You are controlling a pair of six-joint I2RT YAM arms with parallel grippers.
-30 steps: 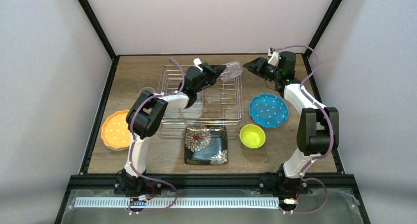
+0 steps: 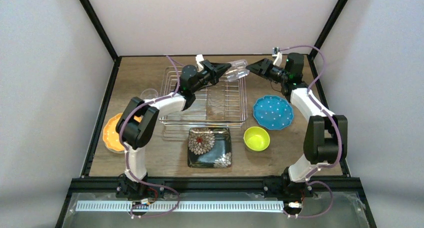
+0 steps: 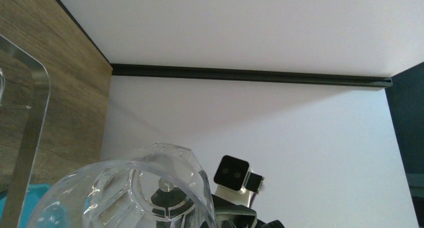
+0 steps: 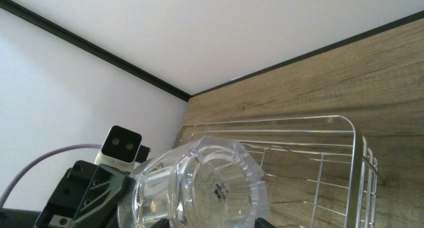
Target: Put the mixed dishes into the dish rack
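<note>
A clear plastic cup (image 2: 237, 69) is held up above the back right of the wire dish rack (image 2: 202, 119), with my left gripper (image 2: 227, 66) shut on it. My right gripper (image 2: 249, 69) is open right at the cup's other end; whether it touches cannot be told. In the right wrist view the cup (image 4: 200, 188) fills the lower middle, between the open fingertips at the bottom edge. An orange plate (image 2: 111, 138), a dark flowered square plate (image 2: 209, 148), a green bowl (image 2: 256, 137) and a blue dotted plate (image 2: 273, 113) lie around the rack.
A clear glass (image 2: 149, 93) stands left of the rack, partly behind the left arm. Bare wood (image 2: 160, 158) shows at the front left. Walls with dark edge strips enclose the table on the back and sides.
My left gripper has moved slightly right and up with the cup, closer to my right gripper. The right arm has shifted slightly.
</note>
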